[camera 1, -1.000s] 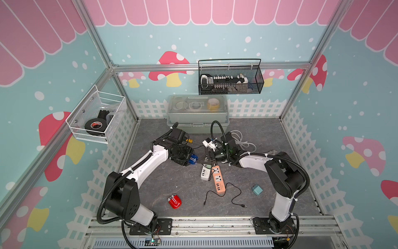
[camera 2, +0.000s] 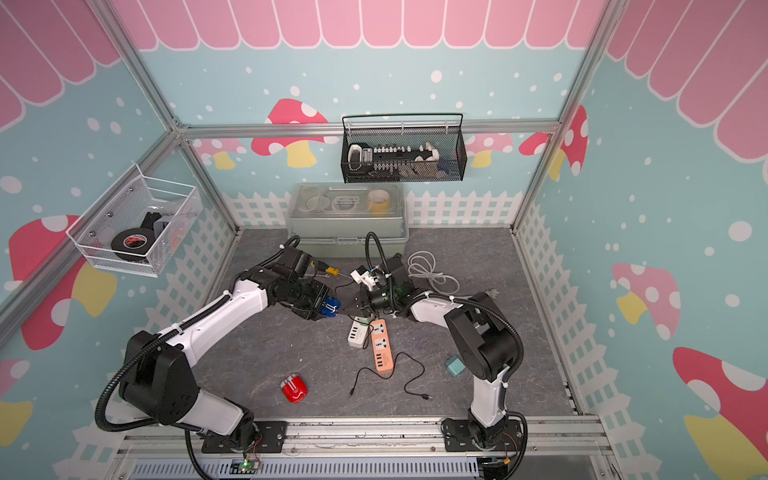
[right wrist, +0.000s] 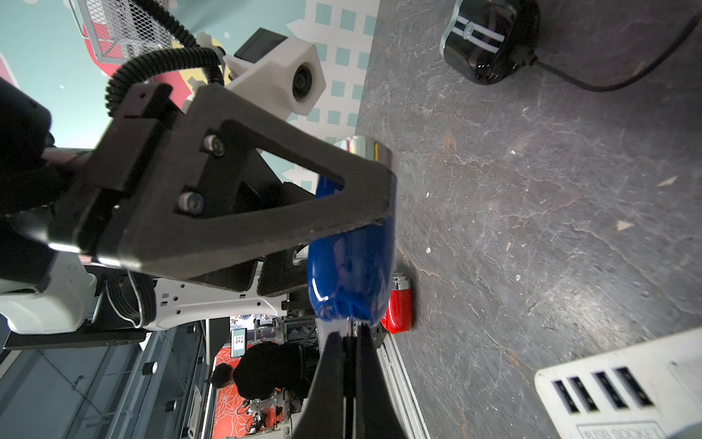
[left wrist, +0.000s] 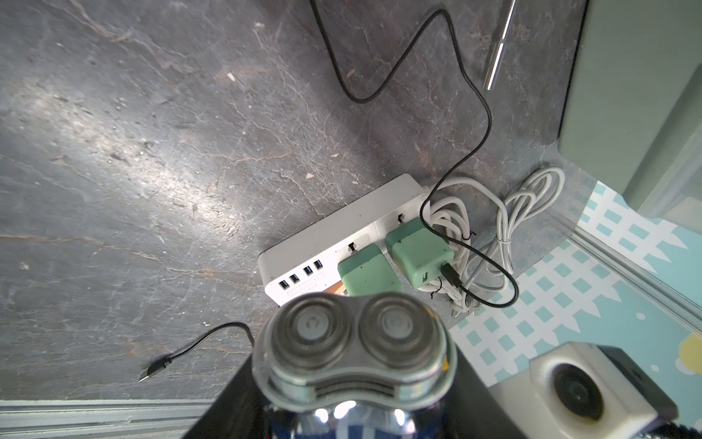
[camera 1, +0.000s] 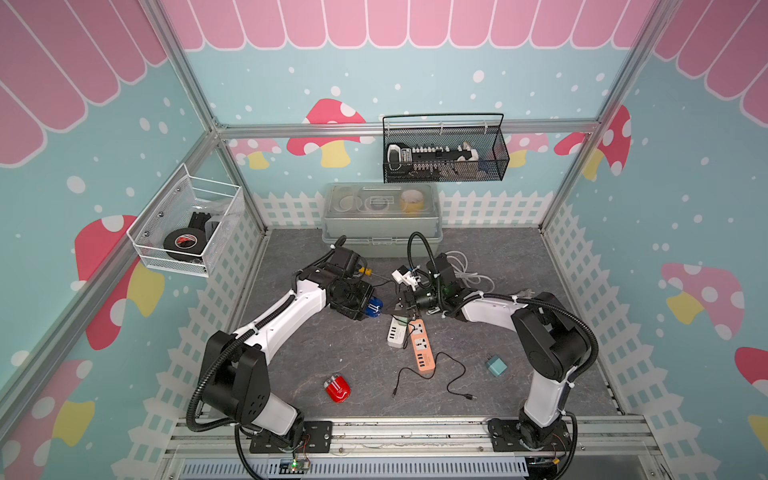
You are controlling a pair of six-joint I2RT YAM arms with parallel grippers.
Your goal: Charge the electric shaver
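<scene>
My left gripper (camera 1: 366,302) is shut on the blue shaver (right wrist: 351,263), whose double head (left wrist: 354,336) faces the left wrist camera. My right gripper is shut beside the shaver's lower end, its fingertips close to that end; whether anything thin is between them is hidden. A black stand or cradle (right wrist: 490,40) with a cable lies on the table. The white power strip (left wrist: 329,237) carries green adapters (left wrist: 420,252), one with a black cable plugged in. The orange strip (camera 1: 422,348) lies beside it.
A red shaver (camera 1: 337,388) lies at front left, a teal cube (camera 1: 496,365) at right, a loose cable (camera 1: 448,388) in front. The grey storage box (camera 1: 381,220) stands at the back, near coiled white cables (camera 2: 432,268).
</scene>
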